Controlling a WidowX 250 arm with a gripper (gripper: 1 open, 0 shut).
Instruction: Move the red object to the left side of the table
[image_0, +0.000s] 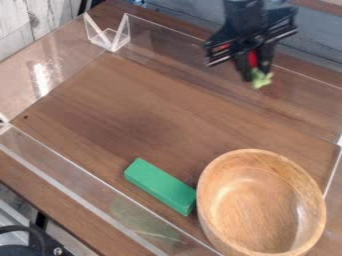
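Observation:
High at the back right, my dark gripper (251, 62) is shut on a small red object (253, 60) with a pale green lower end (261, 79). The red part shows only as a sliver between the fingers, and the rest of it is hidden. Both are blurred. They hang above the brown wooden table (147, 110), clear of its surface.
A wooden bowl (223, 205) stands at the front right, with a green block (160, 186) close to its left. Clear plastic walls line the table, with a clear bracket (108, 34) at the back left corner. The table's middle and left are bare.

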